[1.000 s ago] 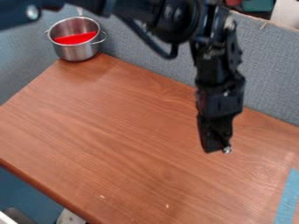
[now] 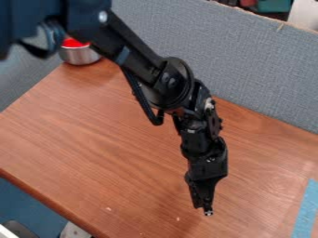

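The black arm reaches from the top left down over the wooden table (image 2: 87,139), its gripper (image 2: 204,206) pointing down low over the front right part of the surface. The gripper is shut, with nothing showing between its fingers. Whether it touches the table is unclear. A steel pot (image 2: 78,56) with red inside stands at the back left, partly hidden behind the arm.
A grey padded wall (image 2: 248,70) runs along the back. A light blue strip (image 2: 303,209) lies at the right edge. The table top is otherwise clear.
The arm has come down and toward the front, moving the gripper lower and slightly left in the view. The arm now covers part of the pot.
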